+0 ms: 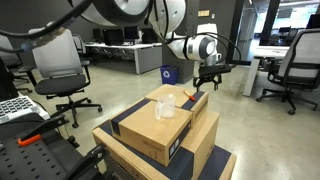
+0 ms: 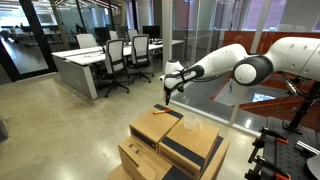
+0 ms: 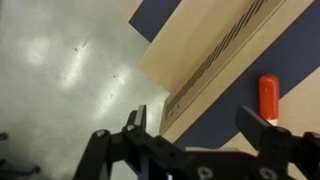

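Observation:
A red marker-like object (image 3: 268,97) lies on the cardboard boxes, near the right finger in the wrist view. From outside, the same red object (image 1: 190,96) rests toward the far end of the boxes. My gripper is open, its fingers well apart and nothing held between them. Exterior view 1 has the gripper (image 1: 212,74) in the air, above and to the right of the red object. A translucent white container (image 1: 165,107) stands on the near box top; it also appears in exterior view 2 (image 2: 193,123).
Several cardboard boxes (image 1: 150,128) with dark tape form the work surface. Bare floor (image 3: 70,90) lies beyond their edge, on the left of the wrist view. Office chairs (image 1: 65,80) stand farther off. A dark table (image 1: 40,150) borders the near left.

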